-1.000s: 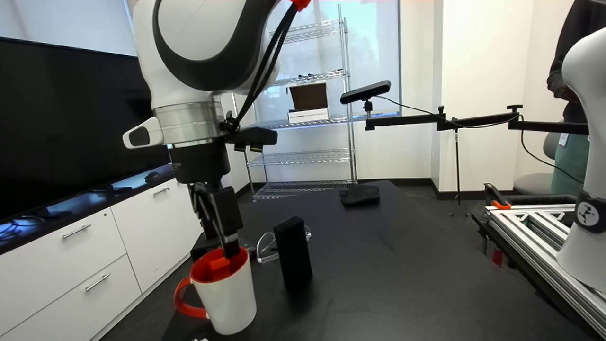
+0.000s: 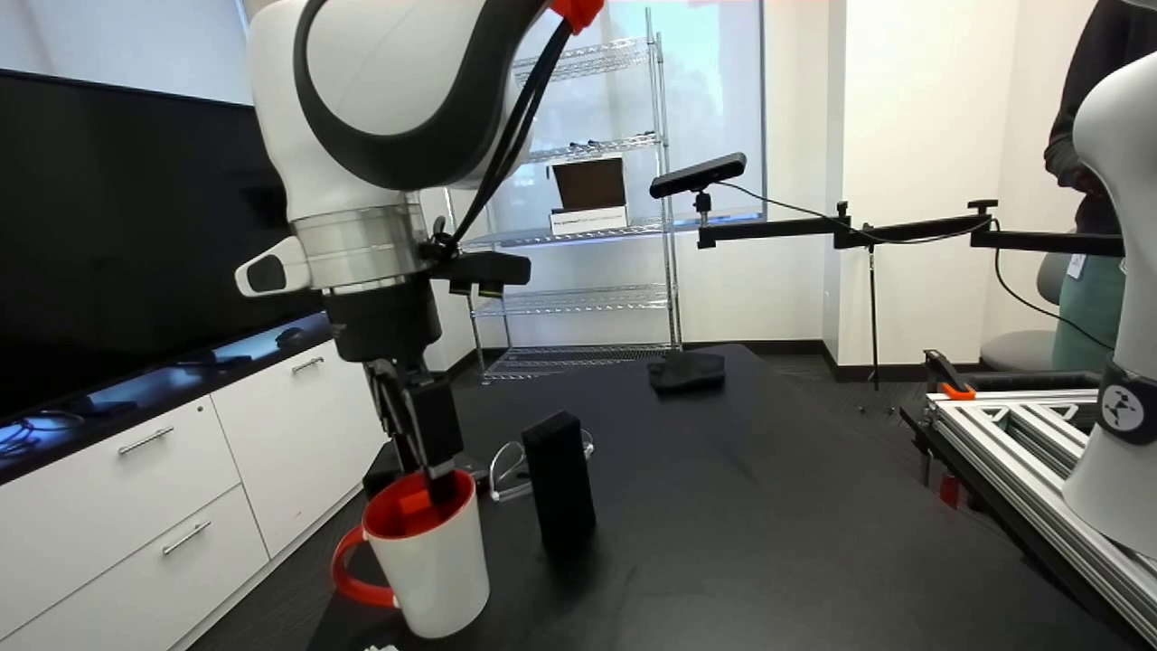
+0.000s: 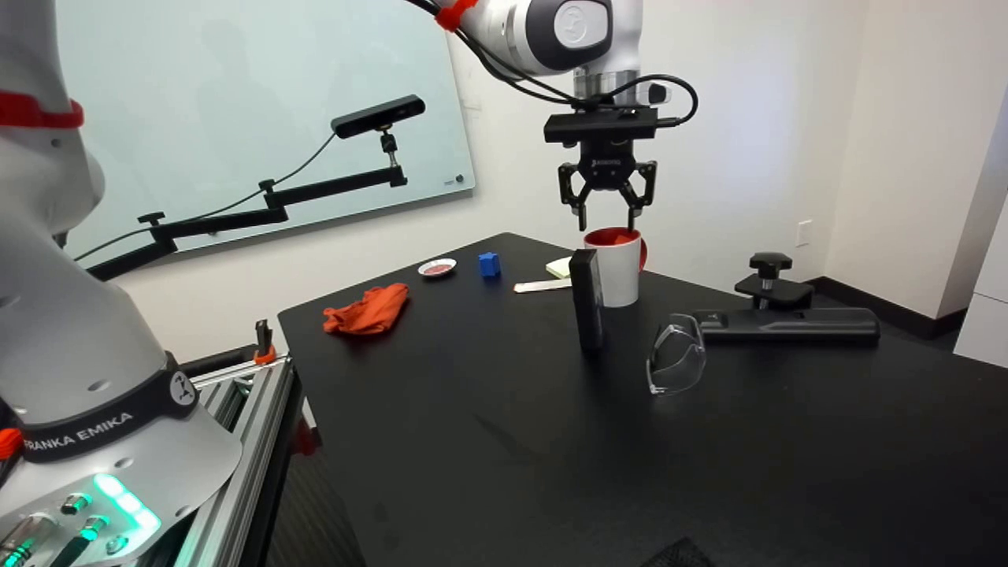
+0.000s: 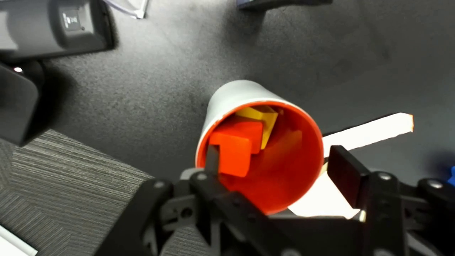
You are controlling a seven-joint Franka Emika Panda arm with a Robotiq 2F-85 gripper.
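Note:
A white mug [image 2: 439, 575] with a red inside and red handle stands upright near the table edge. In the wrist view, red blocks [image 4: 235, 155] lie at the left of its inside, against a yellow block [image 4: 269, 123]. My gripper [image 3: 606, 227] is at the mug's rim, pointing down, fingers apart. One fingertip [image 4: 212, 158] reaches inside the mug, close beside the front red block; the other finger [image 4: 347, 175] is outside, past the opposite rim. Whether the inner finger touches the block, I cannot tell. Nothing is clamped between the fingers.
A black upright box [image 3: 586, 301] and clear glasses [image 3: 676, 354] stand close to the mug. Past it lie a white strip [image 3: 542, 285], a blue block [image 3: 488, 264], a small dish [image 3: 436, 268] and an orange cloth [image 3: 368, 310]. The table's near part is clear.
My gripper has come down slightly, its visible fingertip now a little deeper at the mug's mouth. The mug has not moved.

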